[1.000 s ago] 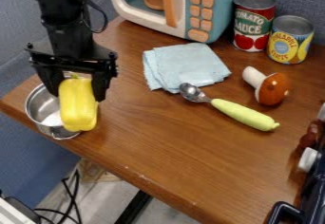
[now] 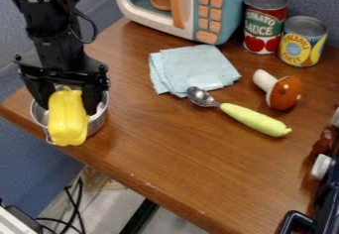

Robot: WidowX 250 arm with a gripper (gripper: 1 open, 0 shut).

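Observation:
A black gripper (image 2: 69, 91) at the left holds a yellow bell pepper (image 2: 67, 121) between its fingers, hanging over a steel pot (image 2: 93, 123) at the table's left edge. The pepper hides much of the pot; whether it touches the pot cannot be told.
The wooden table (image 2: 185, 174) is clear in front. Behind are a toy microwave (image 2: 212, 10), a tomato can (image 2: 264, 22), a yellow can (image 2: 303, 42), a blue cloth (image 2: 191, 69), a spoon (image 2: 201, 97) with a yellow-green handle (image 2: 255, 120) and a toy mushroom (image 2: 282, 91). Dark objects line the right edge.
The gripper and the yellow pepper have moved left, further over the pot, which they now hide more. The pot has moved slightly to the right; nothing else has visibly moved.

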